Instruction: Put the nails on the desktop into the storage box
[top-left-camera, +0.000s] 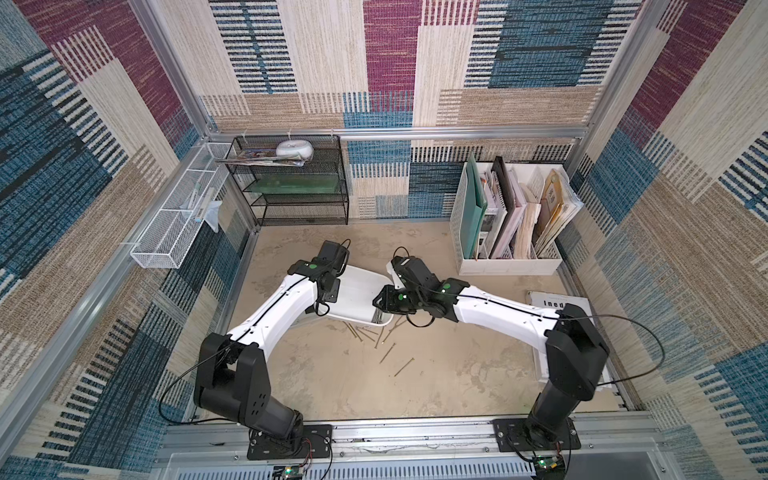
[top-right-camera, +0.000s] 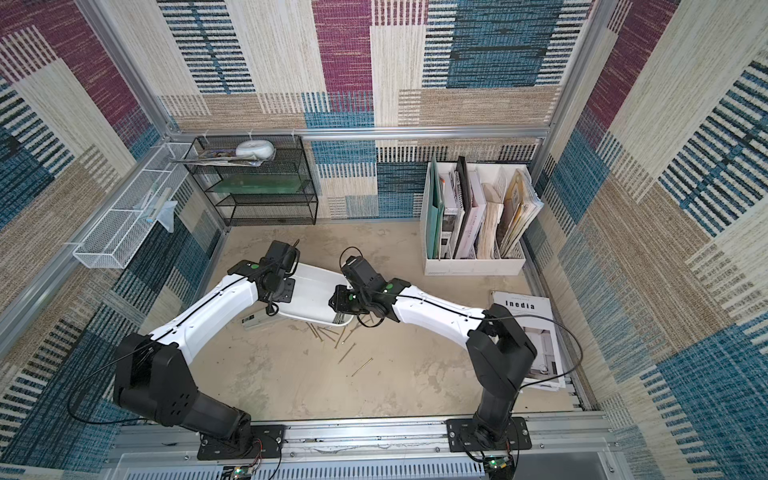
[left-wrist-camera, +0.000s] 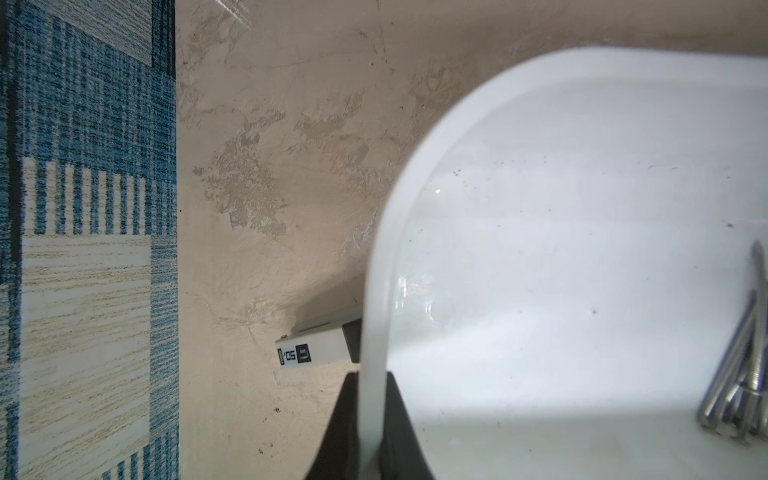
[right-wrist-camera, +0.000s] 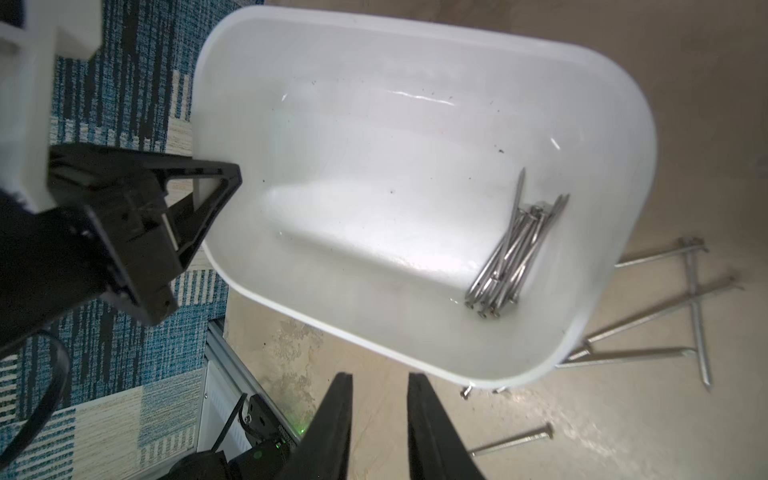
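Observation:
The white storage box stands on the desktop, held at its left rim by my left gripper, which is shut on that rim. A bundle of nails lies inside, toward the box's right end. Outside the box, several loose nails are scattered over the desktop along its near side, some crossing each other. In the right wrist view my right gripper is part open, its fingers apart with nothing between them. From above, my right gripper appears over the box's right end and hides part of it.
A small light box lies on the desktop by the storage box's left side. A black wire rack and a white file holder stand at the back. Flat at the right is a magazine. The desktop's front is mostly clear.

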